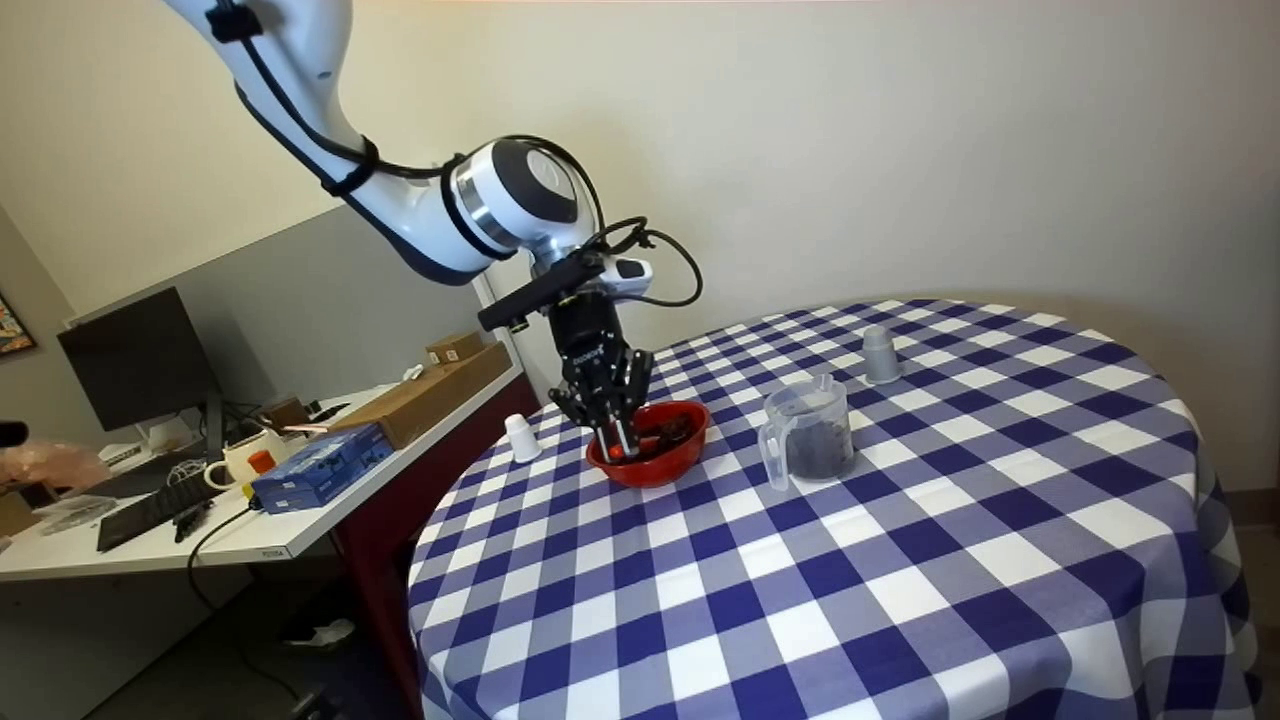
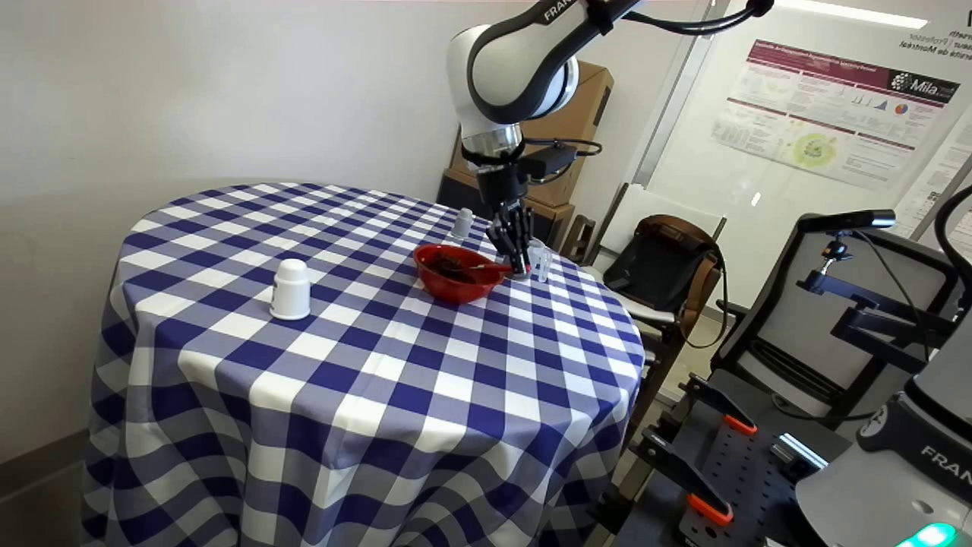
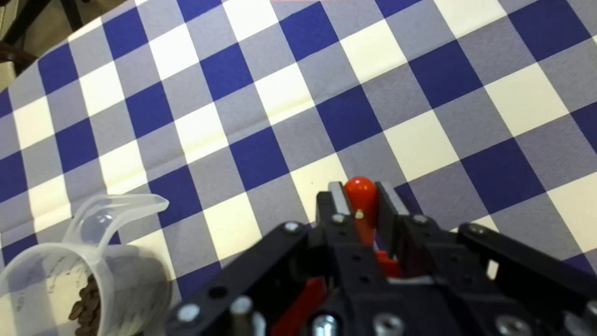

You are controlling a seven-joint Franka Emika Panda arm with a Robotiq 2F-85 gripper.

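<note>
My gripper point(image 1: 621, 451) is shut on a red handle point(image 3: 364, 197), whose rounded end sticks up between the fingertips in the wrist view. In exterior view 2 the handle point(image 2: 490, 267) slants from my fingers into a red bowl point(image 2: 451, 292). Dark contents point(image 2: 444, 264) lie in the bowl and cover whatever is at the handle's lower end. From exterior view 1, the fingers overlap the near-left rim of the bowl point(image 1: 657, 472). A clear measuring cup point(image 1: 811, 430) stands to the right, with dark brown beans point(image 3: 86, 308) inside.
One whitish cup point(image 2: 291, 290) stands upside down on the checked tablecloth point(image 1: 768, 600); another white cup point(image 1: 522, 438) sits left of the bowl. The cloth in front of the bowl is bare. A cluttered desk point(image 1: 288, 534) adjoins at the left.
</note>
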